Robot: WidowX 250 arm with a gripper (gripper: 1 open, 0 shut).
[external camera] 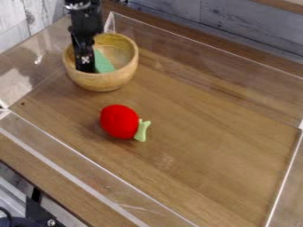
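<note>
A wooden bowl [104, 80] sits at the upper left of the table with a green object [103, 62] inside it. My black gripper [85, 60] reaches down from the top into the bowl's left side, beside the green object; whether it grips anything is hard to tell. A red object [120, 121] with a pale green stem lies below the bowl.
The wooden table [213, 133] is bare on the right and in the middle. Clear plastic walls border it at the back and left.
</note>
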